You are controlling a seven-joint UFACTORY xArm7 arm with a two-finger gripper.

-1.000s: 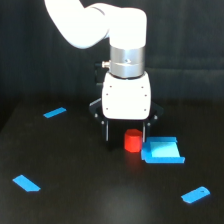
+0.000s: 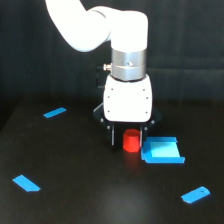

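Observation:
A small red block [image 2: 131,141] stands on the dark table, close to the left edge of a light blue square [image 2: 164,151]. Over it hangs the white arm with my gripper [image 2: 129,142] pointing down. The dark fingers are hard to make out against the table. They appear apart, one to the left of the block and one to its right, with the block showing between them. Whether either finger touches the block cannot be seen.
Blue tape strips lie on the table at the back left [image 2: 55,112], front left [image 2: 26,183] and front right [image 2: 195,195]. Most of the black surface to the left and in front is bare.
My gripper has come down a little and slightly to the right, so its fingers now reach lower beside the red block. The block and the blue square show no clear movement.

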